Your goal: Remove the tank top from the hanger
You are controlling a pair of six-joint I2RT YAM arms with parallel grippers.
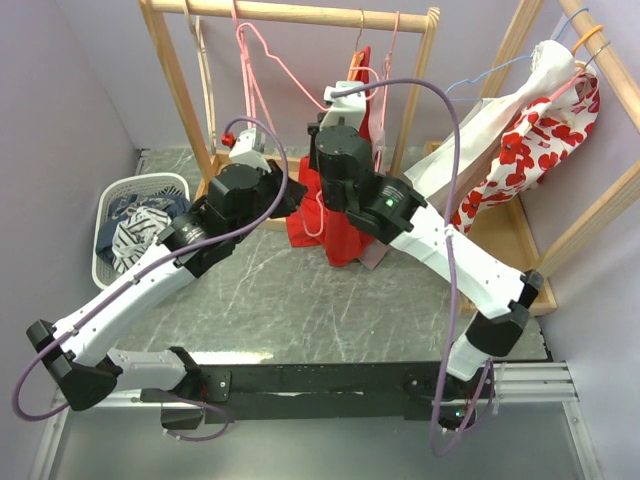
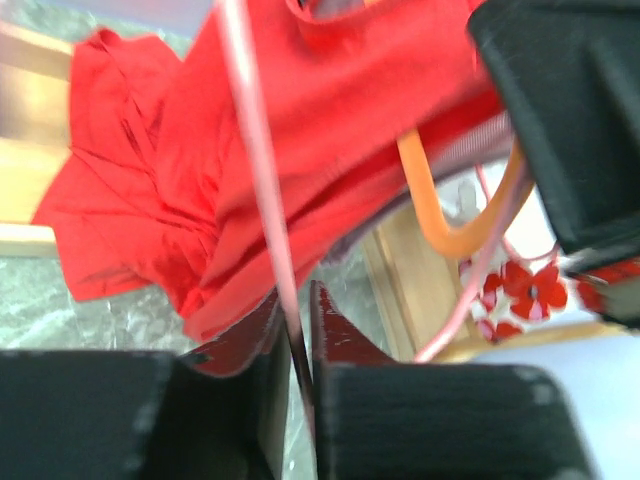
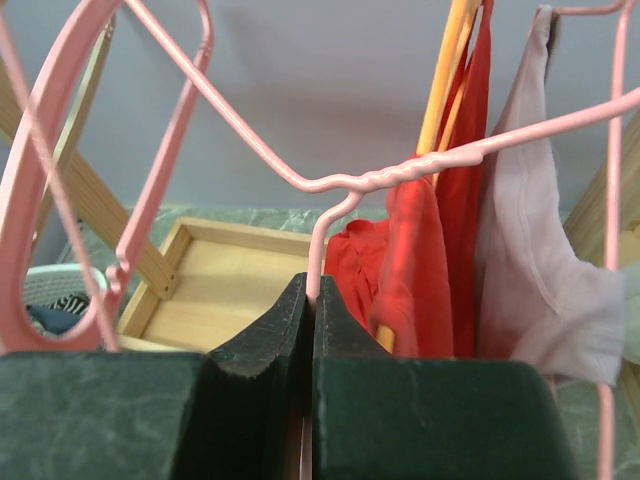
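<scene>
Both grippers are shut on pink hanger wire. In the left wrist view, pink wire runs into my left gripper. In the right wrist view, a twisted pink hanger [image 3: 425, 165] fills the upper middle, its neck held in my right gripper. Red cloth [image 3: 455, 250] hangs behind it beside an orange hanger [image 3: 435, 90], with a light greyish garment [image 3: 540, 260] to the right. In the top view the red cloth [image 1: 340, 240] drapes low between the arms. Which garment is the tank top, I cannot tell.
A wooden rack rail [image 1: 290, 15] crosses the back with other hangers. A second rack [image 1: 590, 210] at right holds white and red-flowered garments [image 1: 545, 125]. A laundry basket [image 1: 115, 205] stands at left, above a bare marble surface.
</scene>
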